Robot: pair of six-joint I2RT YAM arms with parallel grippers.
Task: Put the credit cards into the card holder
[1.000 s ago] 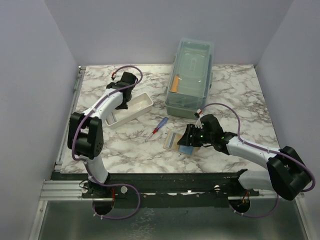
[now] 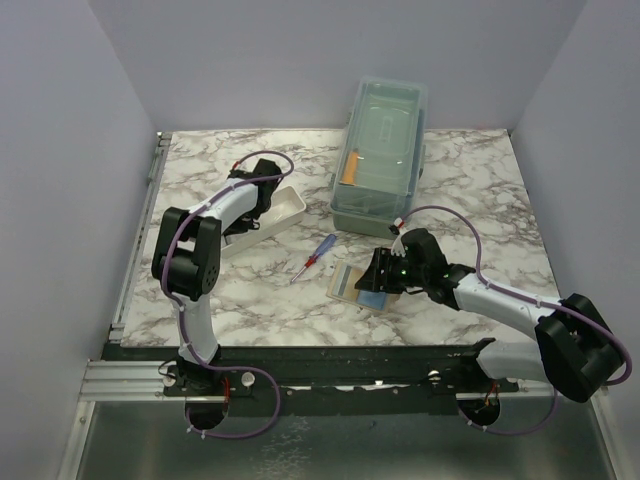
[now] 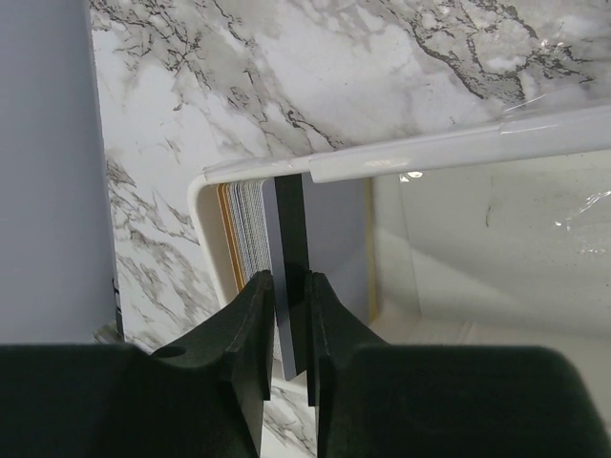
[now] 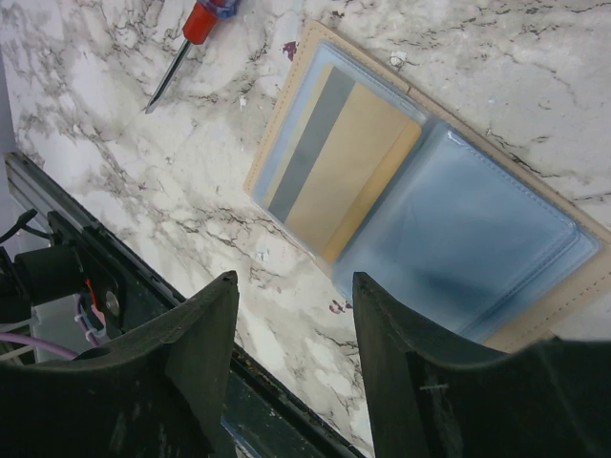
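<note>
In the left wrist view a white tray [image 3: 477, 248] holds a stack of cards [image 3: 250, 224] at its left end, a dark card [image 3: 292, 219] among them. My left gripper has its fingers close together at that dark card's edge; whether they grip it is unclear. In the right wrist view the open card holder [image 4: 468, 239], with light blue pockets and some cards [image 4: 344, 162] in its left pocket, lies on the marble table. My right gripper is open above its near edge, nothing between its fingers.
A screwdriver [image 2: 322, 248] lies between tray and holder. A large lidded clear box [image 2: 385, 130] stands at the back centre-right. The table's front edge runs below the holder. The back right of the table is clear.
Over the last second my left gripper has moved toward the front and slightly right, down onto the cards in the tray. The right arm has not visibly moved.
</note>
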